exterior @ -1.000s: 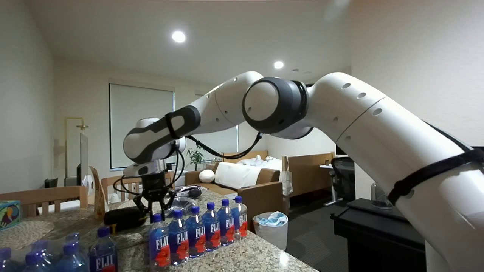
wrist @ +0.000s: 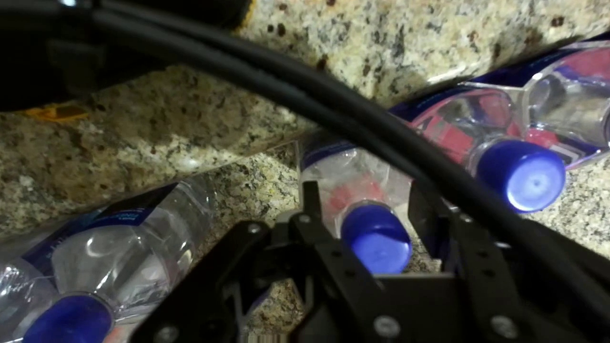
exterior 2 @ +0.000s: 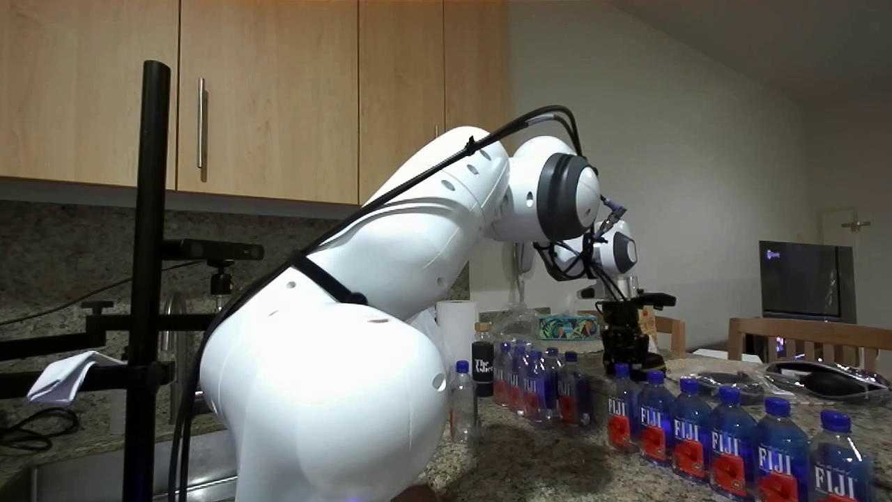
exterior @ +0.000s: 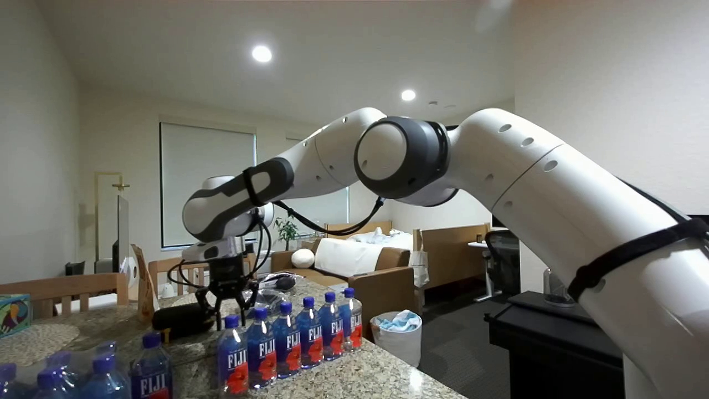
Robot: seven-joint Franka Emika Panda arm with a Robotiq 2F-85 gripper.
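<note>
Two groups of clear bottles with blue caps and FIJI labels stand upright on the granite counter. My gripper points down at the end bottle of the straight row. In the wrist view the gripper is part open, its fingers on either side of that bottle's blue cap. Whether either finger touches the bottle cannot be told. In exterior view 2 the gripper is just over and behind the row's nearest-to-wall bottle.
A neighbouring bottle stands close on one side; another bottle stands across a gap on the other. A black case sits behind the gripper. Black cables cross the wrist view. Front counter has bottles standing on it.
My gripper has come down and slightly right in exterior view 1, its fingertips still beside the end bottle's cap but wider apart. The bottles look about where they were.
</note>
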